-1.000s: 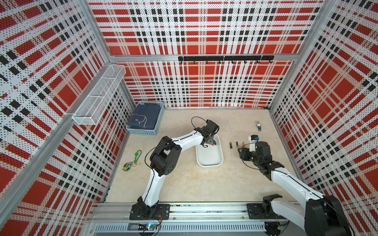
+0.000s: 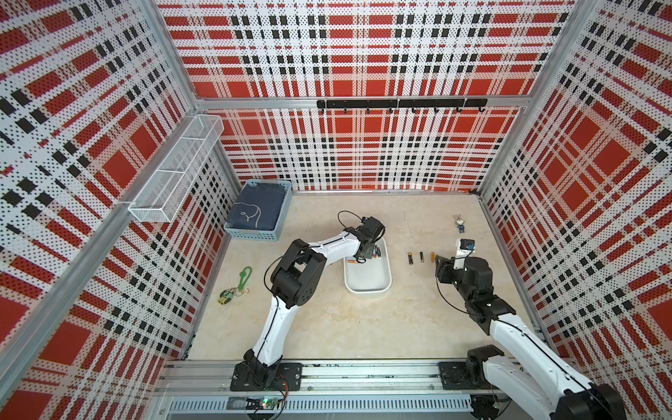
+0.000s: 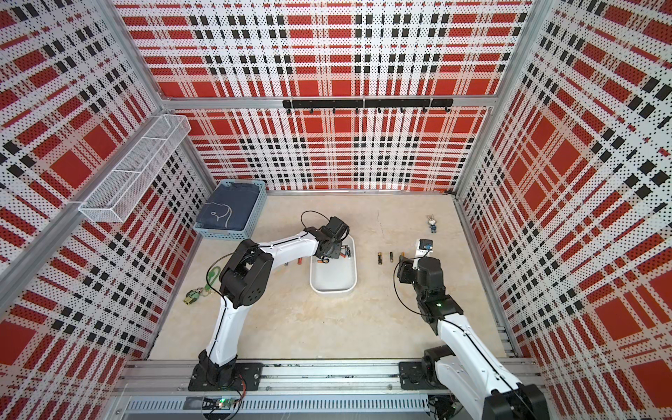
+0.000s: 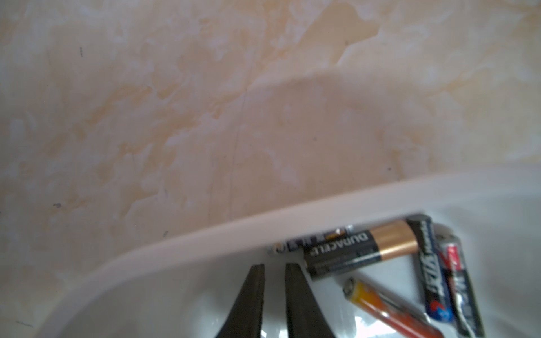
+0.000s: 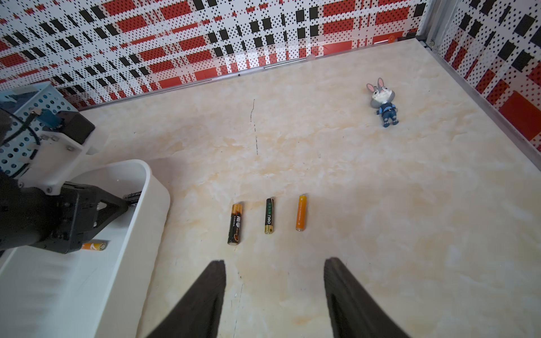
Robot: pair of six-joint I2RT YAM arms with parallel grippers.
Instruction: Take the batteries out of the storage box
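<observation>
The white storage box [image 2: 367, 280] holds several batteries in its far end, including a Duracell [image 4: 360, 250], a dark one [image 4: 432, 281] and an orange one [image 4: 388, 312]. My left gripper is down inside the box, fingers apart, just near of the Duracell, nothing visible between them. Three batteries lie on the table right of the box: black-copper [image 5: 234, 223], green deli [image 5: 269, 217] and orange [image 5: 302, 213]. My right gripper hangs open over the table near them, empty.
A blue basket with dark cloth [image 2: 255, 210] is back left; a green lanyard with keys [image 2: 241, 280] lies at left. A rabbit figure [image 5: 384, 104] is back right. The table's front middle [image 2: 371, 329] is clear.
The box has shifted slightly left since a second ago, along with my left gripper. My right gripper has moved slightly right and up in the top left view.
</observation>
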